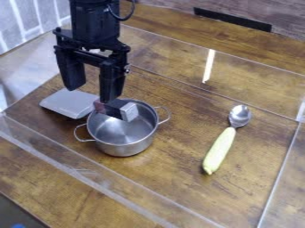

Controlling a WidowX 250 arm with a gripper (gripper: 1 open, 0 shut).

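My gripper (93, 82) hangs at the upper left, open, its two dark fingers pointing down. It is above and to the left of a steel pot (124, 136) with two side handles. A small silver block with a dark end (119, 112) is at the pot's upper rim, apart from the gripper's body as far as I can tell. A flat grey piece (66, 103) lies left of the pot, partly behind the gripper.
On the right lie a spoon (238, 116) and a pale yellow corn-like object (218, 151). The wooden table (155, 191) is clear at the front and back right. Clear panels border the left side.
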